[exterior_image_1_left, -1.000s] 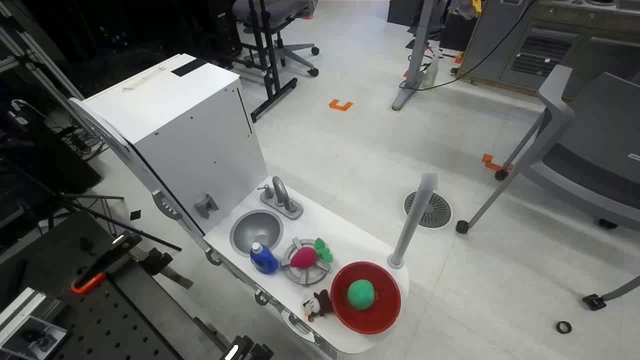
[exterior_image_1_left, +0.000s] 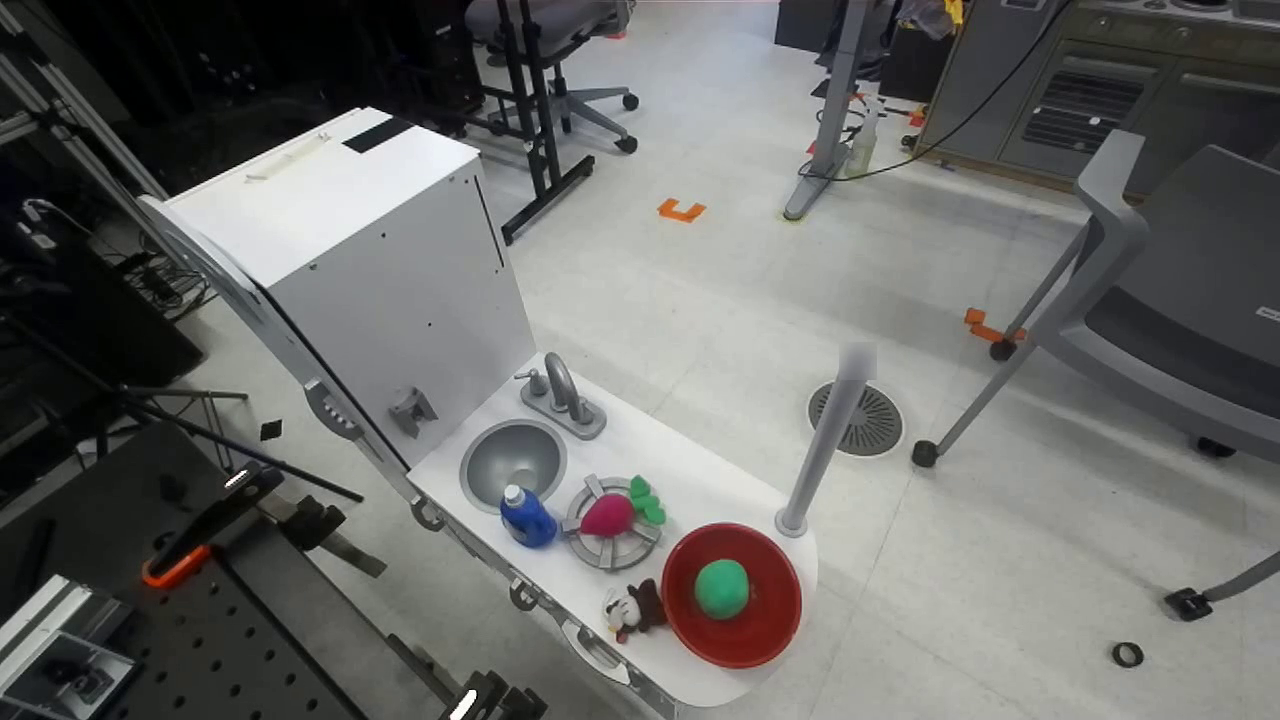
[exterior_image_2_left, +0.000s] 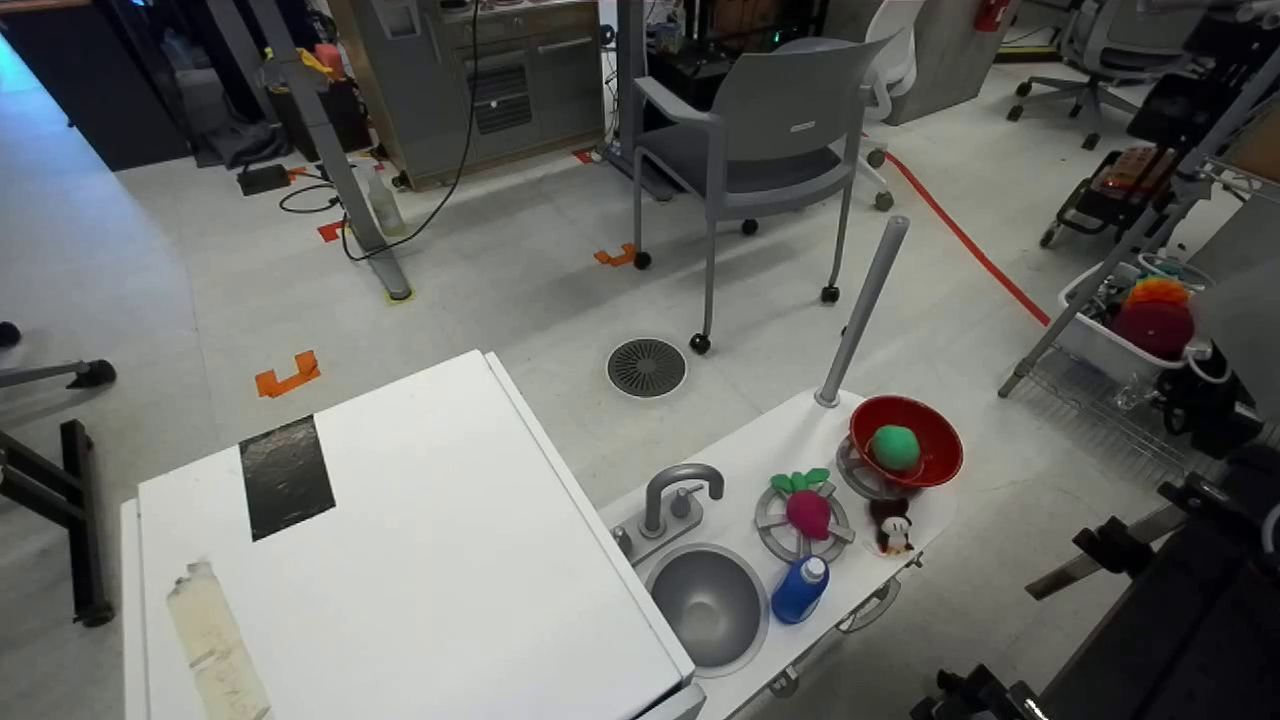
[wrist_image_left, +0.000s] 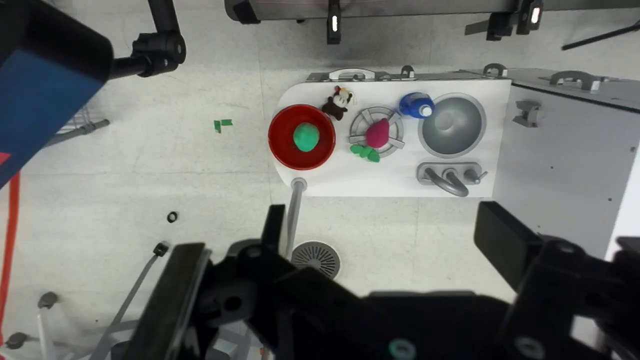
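My gripper hangs open at the bottom of the wrist view, its fingers wide apart with only floor between them. It is not in either exterior view. On the white toy counter (wrist_image_left: 360, 177) stands a red bowl (wrist_image_left: 279, 149) with a green ball (wrist_image_left: 306, 137) inside. Beside the bowl lies a small brown-and-white plush toy (wrist_image_left: 337, 103). A pink beet-like toy with green leaves (wrist_image_left: 378, 133) rests on the grey burner ring (wrist_image_left: 355, 129). A blue bottle (wrist_image_left: 415, 105) stands between the burner and the round sink (wrist_image_left: 456, 135).
A grey faucet (exterior_image_1_left: 564, 396) rises behind the sink. The tall white cabinet (exterior_image_1_left: 408, 300) walls off one end of the counter, and a grey post (exterior_image_1_left: 828, 444) sticks up at the other. Bare countertop lies between the burner and the post.
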